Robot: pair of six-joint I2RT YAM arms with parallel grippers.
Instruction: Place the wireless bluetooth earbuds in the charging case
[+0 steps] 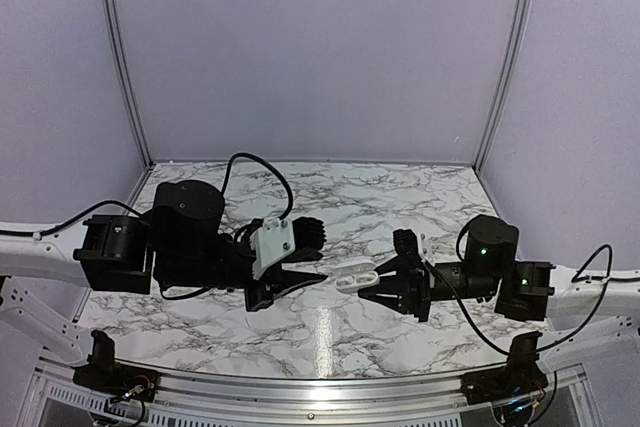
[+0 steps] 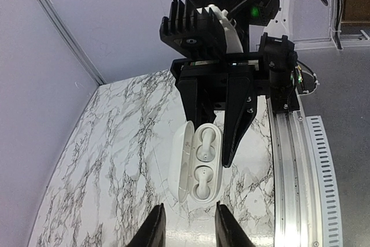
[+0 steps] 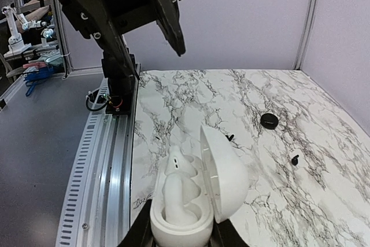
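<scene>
In the left wrist view a white charging case (image 2: 220,163) hangs above the table with its lid (image 2: 182,163) open, my right gripper shut on its body. Two white earbuds lie in its wells, the upper earbud (image 2: 206,144) and the lower earbud (image 2: 203,181); how deep they sit I cannot tell. From the right wrist, the case (image 3: 182,229) stands between the fingers, lid (image 3: 225,169) swung to the right. My left gripper is open and empty, a short way off to the left of the case in the top view.
On the marble table (image 1: 300,337) below, the right wrist view shows a round black disc (image 3: 269,121) and two small black pieces (image 3: 295,160). The metal rail (image 1: 310,390) runs along the front edge. Most of the tabletop is bare.
</scene>
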